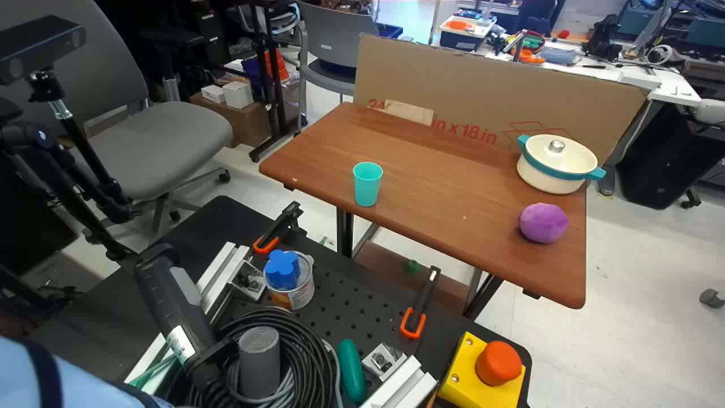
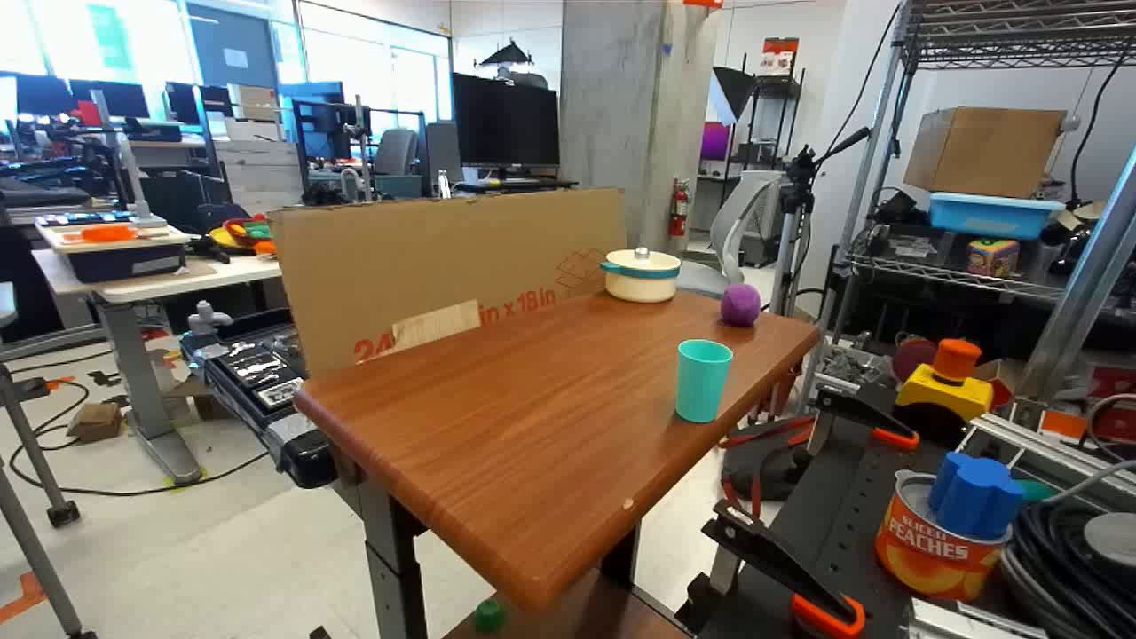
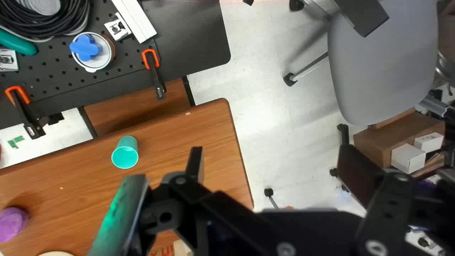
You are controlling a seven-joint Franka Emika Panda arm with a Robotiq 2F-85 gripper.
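A teal cup (image 1: 367, 184) stands upright near the front edge of the wooden table (image 1: 435, 177), empty space around it. The wrist view looks down on this cup (image 3: 125, 153), left of my gripper. The gripper is open, its dark fingers (image 3: 196, 164) wide apart with nothing between them; it is not seen in the exterior views. A purple ball (image 1: 544, 223) sits at the table's right end. Behind it is a cream lidded pot (image 1: 554, 163) with teal handles, its lid on.
A cardboard sheet (image 1: 489, 95) walls off the table's back edge. Alongside the front is a black pegboard bench (image 1: 353, 292) with clamps, coiled cable, a peach can (image 2: 937, 543) holding a blue piece, and a yellow box with a red button (image 1: 499, 361). The table's middle is clear.
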